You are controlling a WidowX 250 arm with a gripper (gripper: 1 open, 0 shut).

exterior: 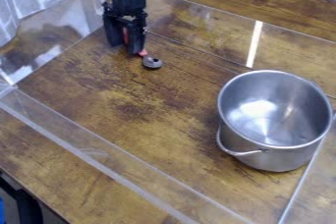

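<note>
At the upper left of the camera view my dark gripper [125, 33] hangs low over the wooden table, its fingers too small and dark to read as open or shut. Beside and partly behind it is a pinkish-red thin object [137, 52], with a small dark, round, metallic piece [152, 63] at its lower right end. Whether the gripper holds that object cannot be seen.
A large steel pot [273, 116] stands at the right. The wooden table [118, 130] is clear in the middle and lower left. Transparent panels or strips run along the left and bottom edges.
</note>
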